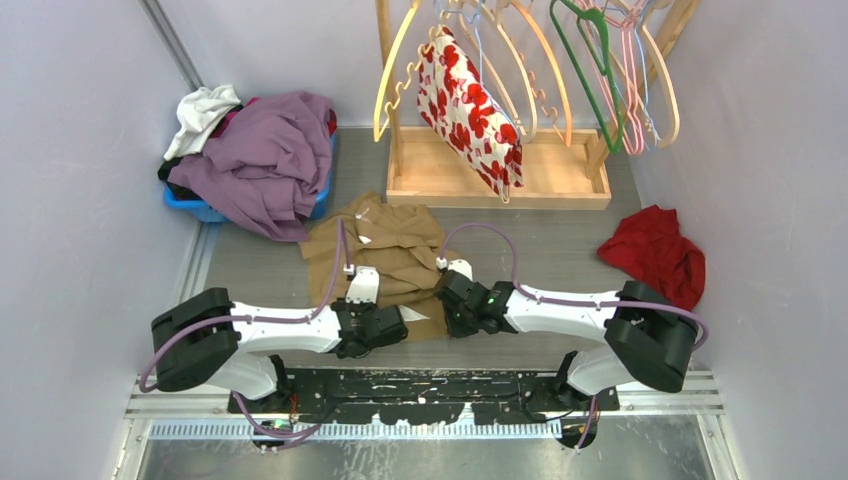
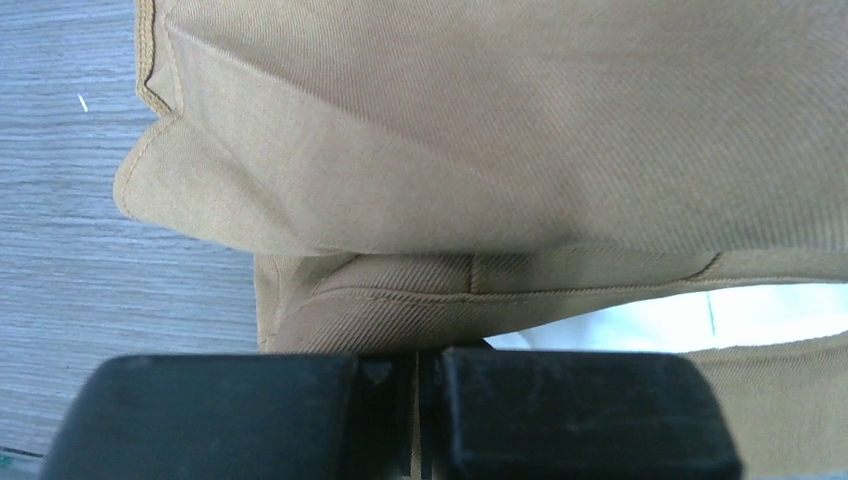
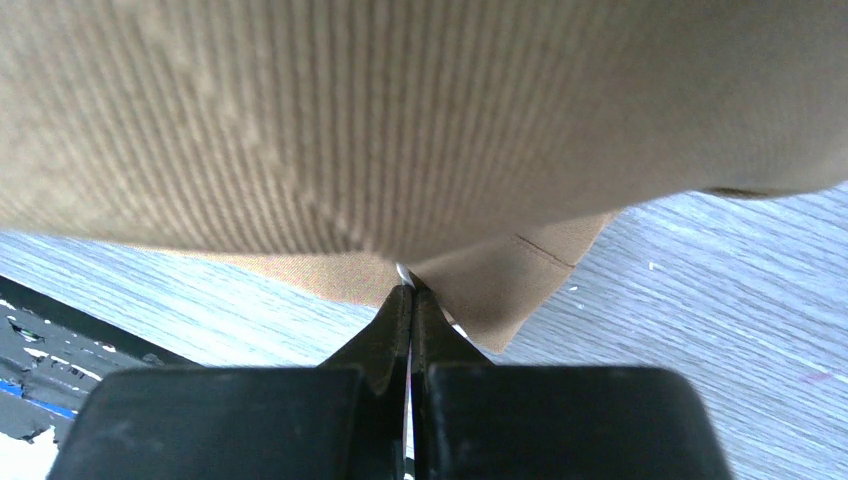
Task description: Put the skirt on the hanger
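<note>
The brown skirt [image 1: 388, 245] lies rumpled on the grey floor in front of the rack. In the left wrist view a white patch [image 2: 720, 315] shows inside the opening between two layers of the skirt [image 2: 480, 150]. My left gripper is shut at that opening; whether cloth is pinched in its tips cannot be made out. My right gripper is shut on a thin white loop at the edge of the skirt [image 3: 500, 290], while a fold hangs close above it. From the top, the arms hide both sets of fingertips. Empty hangers [image 1: 394, 75] hang on the rack.
A red-flowered white cloth [image 1: 468, 110] hangs on the wooden rack [image 1: 555, 200]. A blue basket [image 1: 205, 212] heaped with clothes is at the left, a red cloth [image 1: 655, 258] at the right. Floor right of the skirt is clear except for a red cloth.
</note>
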